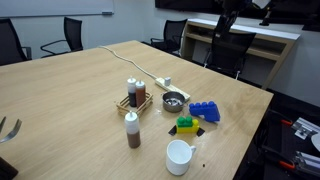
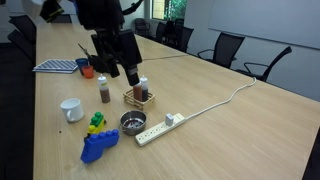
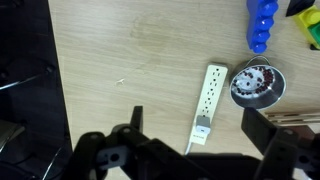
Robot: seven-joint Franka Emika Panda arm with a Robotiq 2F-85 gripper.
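My gripper is open and empty, its two dark fingers set wide apart in the wrist view. It hangs high above the table, over the white power strip (image 3: 210, 92), with bare wood to the left. Right of the strip sits a round metal bowl (image 3: 257, 88); from above, its inside shows small items that I cannot make out. A blue toy block piece (image 1: 205, 111) lies on the table beside a green and yellow toy piece (image 1: 187, 125). A white mug (image 1: 179, 157) stands nearest the camera in exterior view 1.
A wooden rack (image 1: 130, 105) holds sauce bottles, and another brown bottle (image 1: 133, 130) stands outside it. The strip's white cable (image 2: 228, 98) runs along the table. Chairs (image 1: 228, 50) line the far side. Much of the tabletop (image 1: 70, 85) is clear.
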